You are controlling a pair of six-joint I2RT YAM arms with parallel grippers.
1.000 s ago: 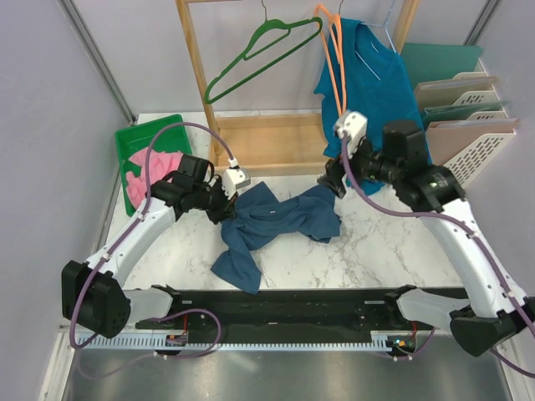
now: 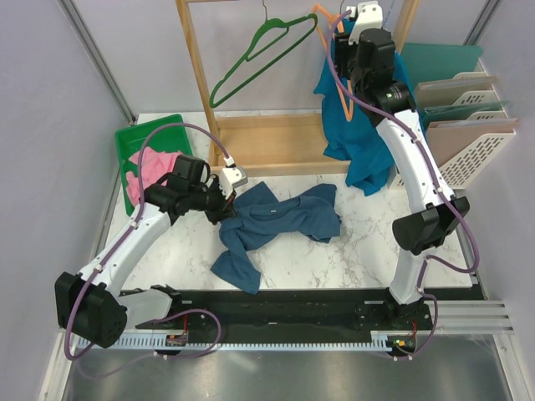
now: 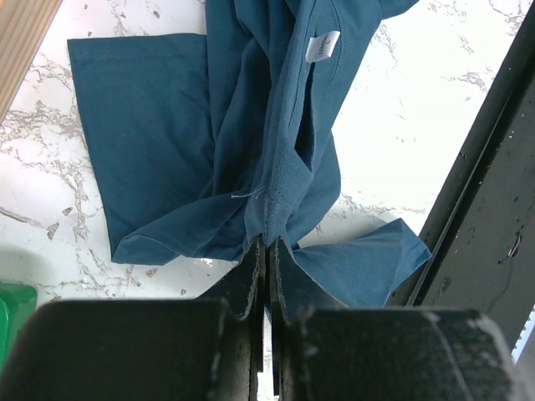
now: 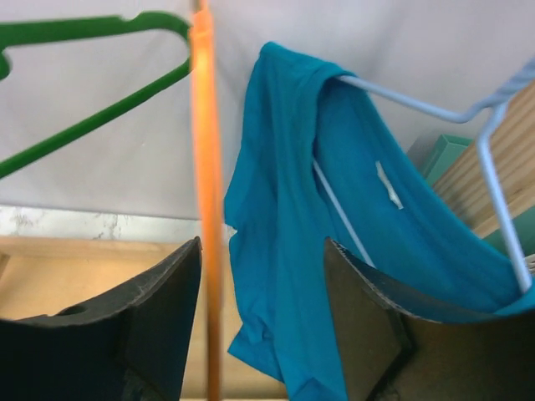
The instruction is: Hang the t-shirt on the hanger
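Note:
The dark teal t-shirt [image 2: 284, 217] lies bunched on the white table. My left gripper is shut on its collar edge, the fabric rising from the fingertips. My right gripper is raised at the rack's top right, part open, with the orange hanger [image 4: 206, 150] running beside its left finger; whether it touches cannot be told. A green hanger [image 2: 259, 50] hangs on the rack to the left of the orange one. Behind it a brighter teal garment [image 4: 292, 167] hangs on a pale blue hanger [image 4: 493, 167].
A green bin [image 2: 132, 142] with pink cloth stands at the back left. A file holder [image 2: 468, 163] stands at the right. The wooden rack [image 2: 276, 159] spans the back. Bare table shows in front and to the right of the t-shirt.
My right arm has swung up from above the table to the top of the rack beside the orange hanger. The left gripper stays at the t-shirt.

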